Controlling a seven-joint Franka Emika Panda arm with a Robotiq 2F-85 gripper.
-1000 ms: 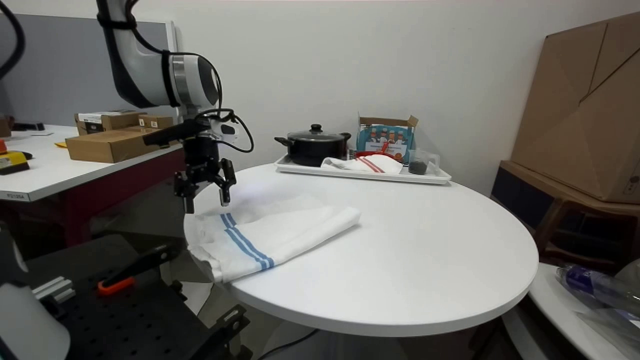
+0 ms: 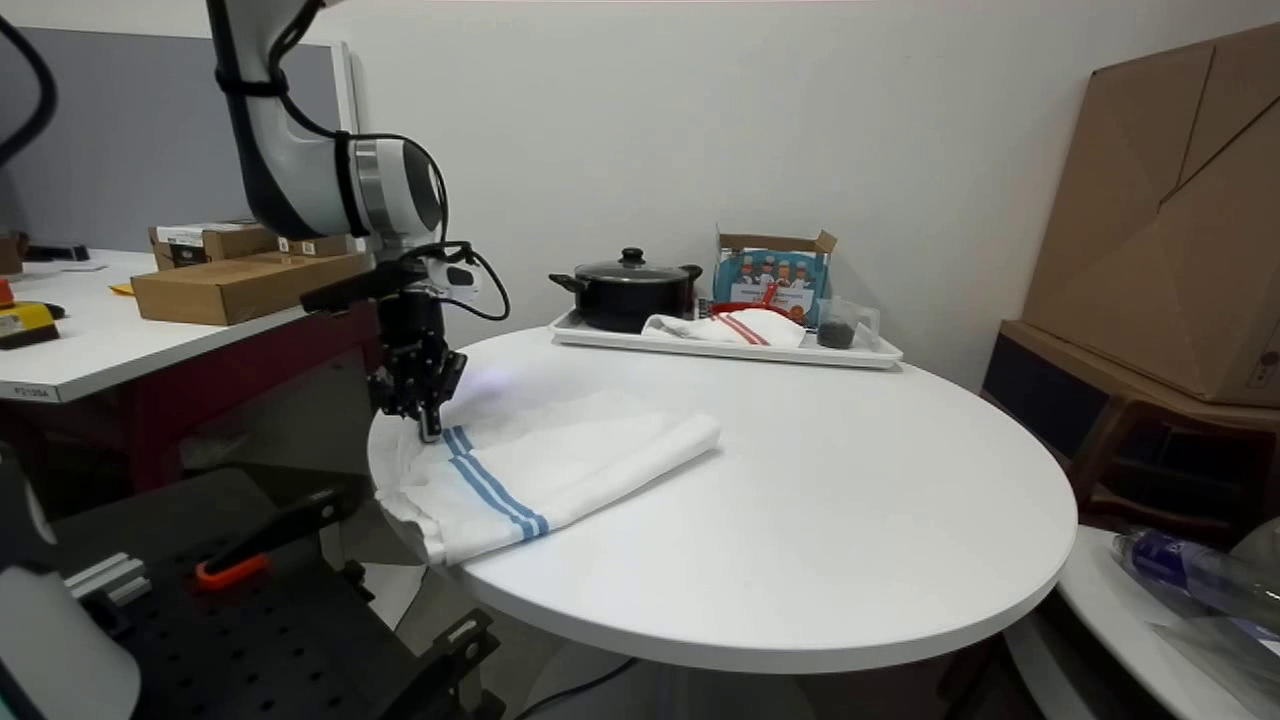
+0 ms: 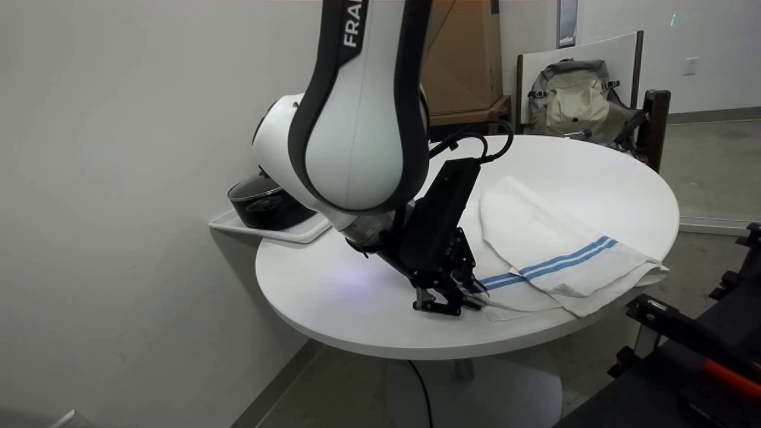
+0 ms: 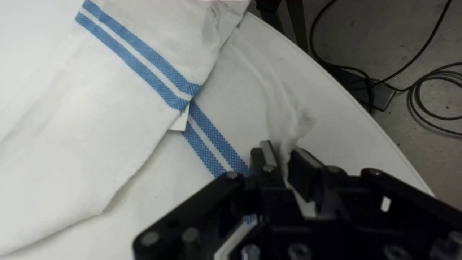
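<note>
A white towel with blue double stripes [image 2: 576, 462] lies folded over at the table's left side, one layer across another. In the wrist view, its upper layer [image 4: 99, 121] spreads at the left. My gripper [image 2: 422, 432] points down at the towel's outer edge. Seen from the other side, the gripper [image 3: 471, 303] is low at the tabletop beside the stripes. A raised fold of towel [image 4: 283, 130] runs into the narrow gap between the fingertips in the wrist view. Whether the fingers press firmly on that fold cannot be told.
At the back, a white tray [image 2: 672, 347] bears a black pot [image 2: 630, 292], a red-striped cloth [image 2: 738, 326] and a small clear container [image 2: 837, 326]. The round table [image 2: 840, 504] is bare from its middle to the right. Its rim runs close beside the gripper.
My gripper has come down onto the towel's edge and shifted slightly right in exterior view 1. Its fingers, wide apart before, are now close together. The towel lies much as before.
</note>
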